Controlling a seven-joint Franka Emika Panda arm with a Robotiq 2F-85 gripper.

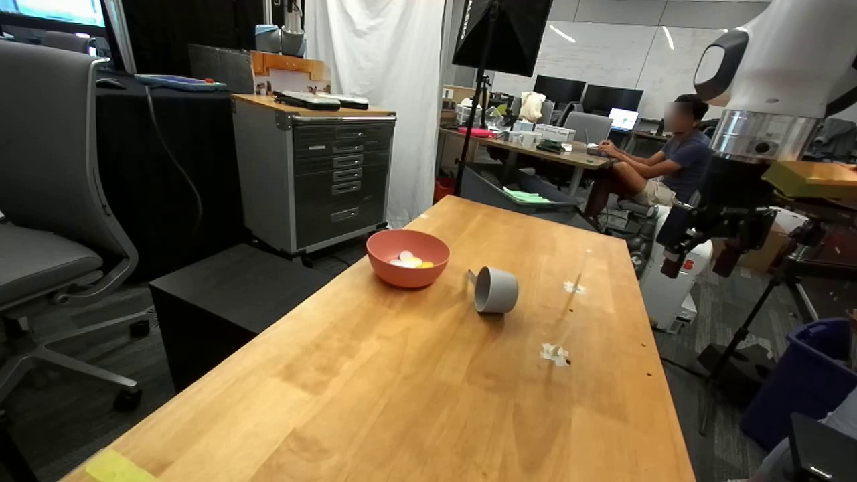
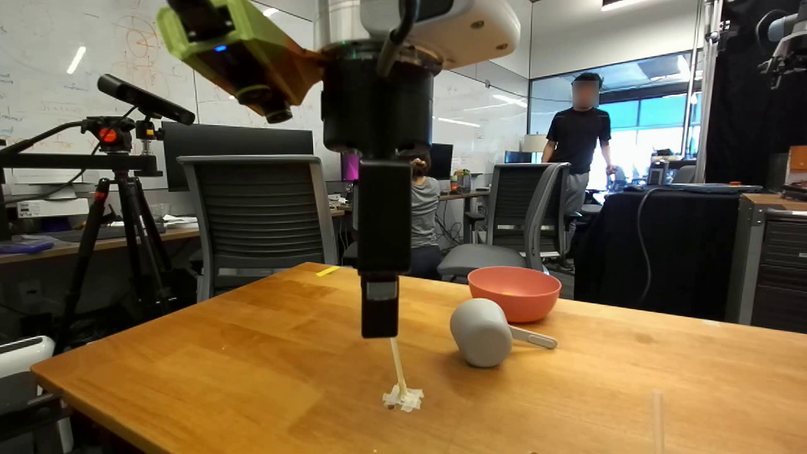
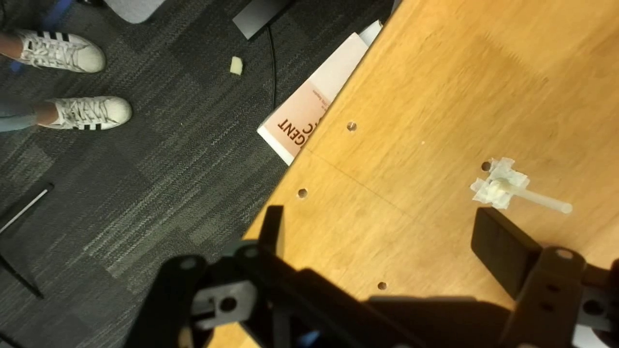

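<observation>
An orange-red bowl stands on the wooden table with several small white and yellow pieces inside. Close by, a grey cup with a handle lies on its side; in the second exterior view its handle points right, near the bowl. My gripper hangs at the table's right side, well away from both. From the wrist view, the gripper has its fingers wide apart with nothing between them; it is open. Neither the bowl nor the cup appears in that view.
Two thin translucent sticks rise from white tape patches on the table's right half. One stick is close to a finger in the wrist view. The near part of the tabletop is bare.
</observation>
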